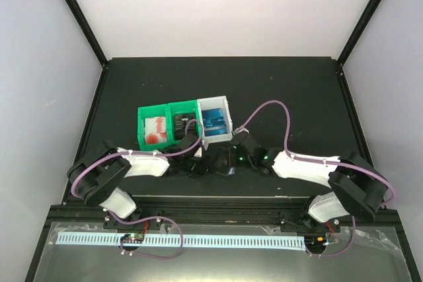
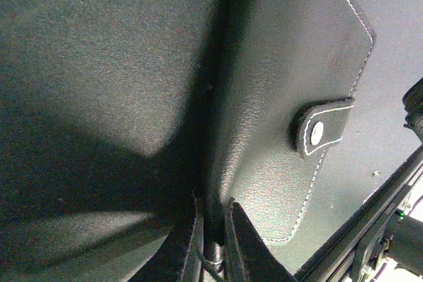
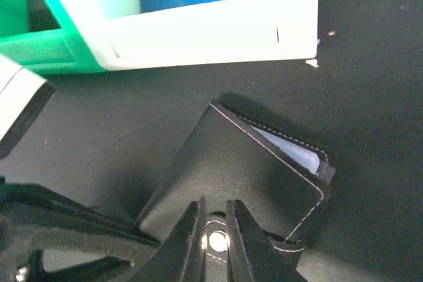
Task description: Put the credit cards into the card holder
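My left gripper is shut on the black leather card holder (image 2: 284, 90), gripping it along its rounded spine. White stitching and a strap with a metal snap (image 2: 316, 133) show on the holder. In the right wrist view, the same card holder (image 3: 231, 170) lies tilted, with a pale card edge (image 3: 291, 150) visible inside its upper right side. Above the strap, my right gripper stands partly open, and the snap shows in the narrow gap between its fingers. Whether they touch the strap cannot be told.
Behind the grippers stands a white bin (image 1: 226, 138) with blue cards (image 1: 213, 121). Left of it, a green bin (image 1: 142, 127) holds a red-and-white item (image 1: 155, 130) and dark items (image 1: 184, 125). The table (image 1: 291, 90) is bare at the back and right.
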